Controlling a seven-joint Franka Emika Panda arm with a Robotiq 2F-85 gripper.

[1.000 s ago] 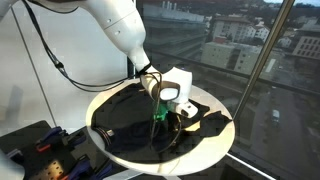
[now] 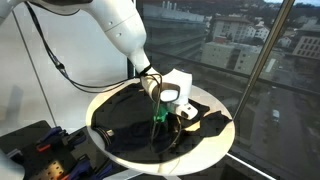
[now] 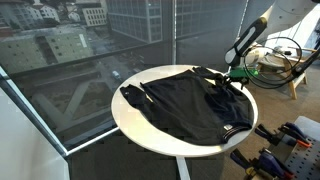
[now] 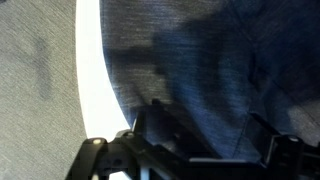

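Note:
Dark blue cloth, seemingly a long-sleeved top, lies spread with some folds across a round white table [image 3: 134, 105]. In the wrist view, the denim [image 4: 185, 60] fills the middle and right, its left edge running close to the table's rim. My gripper is open above the cloth, its two fingers wide apart and nothing held between them. The arm [image 2: 125, 35] reaches over the table in exterior view 1, where the gripper's tips are hard to make out against the dark fabric.
Bare tabletop [image 2: 207, 145] shows along the near right edge. Large windows [image 2: 270, 80] stand beyond the table. A black cable [image 2: 60, 68] hangs in loops from the arm. Grey floor [image 4: 38, 90] lies past the rim.
The arm's white wrist section has shifted very slightly in exterior view 1. The cloth looks the same.

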